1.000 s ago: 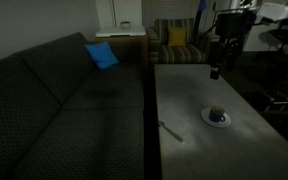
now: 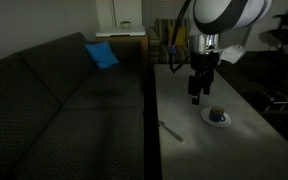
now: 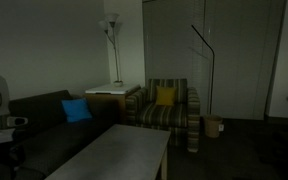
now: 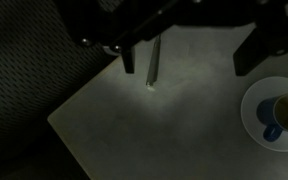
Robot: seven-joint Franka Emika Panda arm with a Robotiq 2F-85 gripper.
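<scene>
My gripper (image 2: 200, 97) hangs over the coffee table (image 2: 184, 150), its fingers apart with nothing between them. In the wrist view one fingertip (image 4: 129, 62) shows at the left and the other (image 4: 249, 58) at the right. A blue cup (image 2: 216, 114) stands upright on a white saucer (image 2: 225, 122), to the gripper's right and nearer the front. Toward the table's left edge lies a slim spoon-like utensil (image 2: 171, 131). In the wrist view that utensil (image 4: 153, 68) appears below the gap, closer to the left finger.
A dark sofa (image 2: 69, 120) with a blue pillow (image 2: 101, 55) runs along the table's left side. Behind are a white-topped side table (image 3: 109, 89) and a striped armchair (image 3: 169, 112).
My gripper has moved left and lower over the table, from the far right toward the utensil's side. The cup, saucer and utensil have stayed where they were.
</scene>
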